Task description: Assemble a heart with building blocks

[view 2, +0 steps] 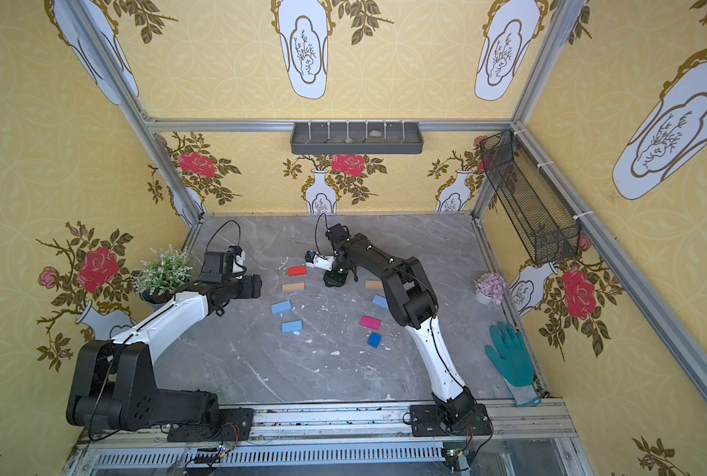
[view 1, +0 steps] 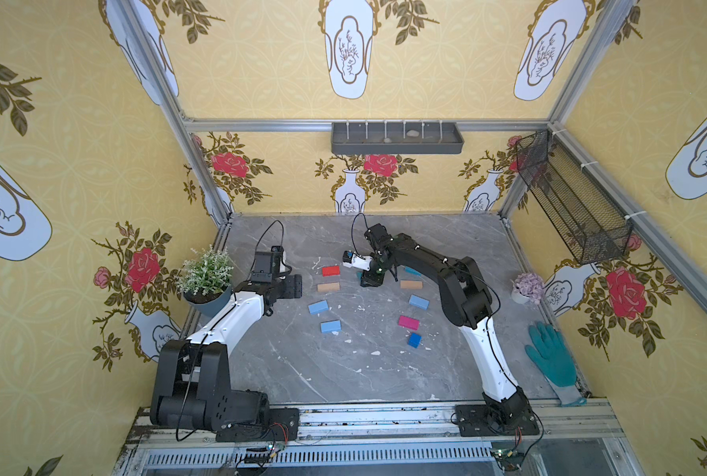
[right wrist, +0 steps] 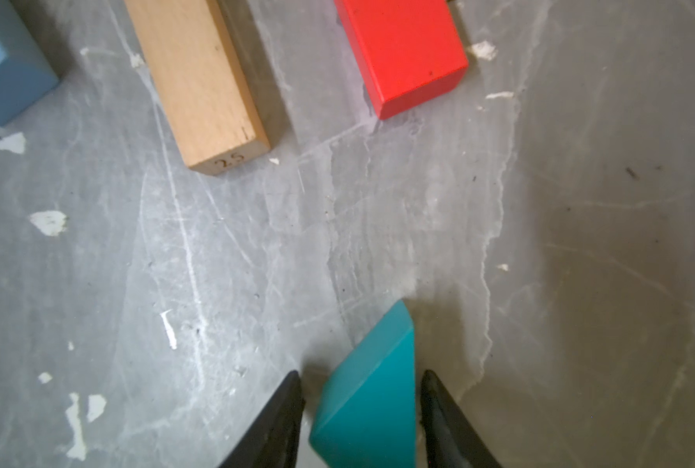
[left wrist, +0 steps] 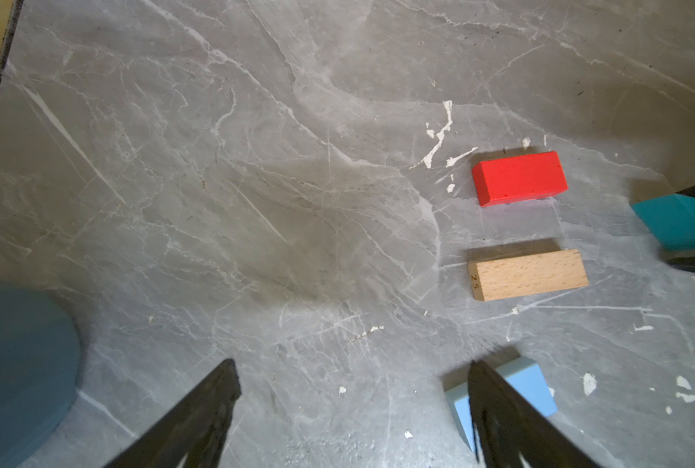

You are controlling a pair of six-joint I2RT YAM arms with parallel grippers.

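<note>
My left gripper stands open over bare table at the left; in the top left view it is left of the red block (view 1: 330, 270). One finger overlaps a light blue block (left wrist: 511, 394) in the left wrist view, the gripper itself being empty. At the table's middle, my right gripper has its fingers on either side of a teal wedge-shaped block (right wrist: 374, 421), with narrow gaps seeming to show beside it. The teal block rests low at the table, its point towards the wooden block (right wrist: 195, 78) and the red block.
Another light blue block (view 1: 331, 326), a second wooden block (view 1: 411, 284), a light blue one (view 1: 419, 301), a pink block (view 1: 408, 322) and a dark blue block (view 1: 414, 339) lie around an open middle. A plant pot (left wrist: 20, 374) stands close left; a glove (view 1: 550, 353) lies right.
</note>
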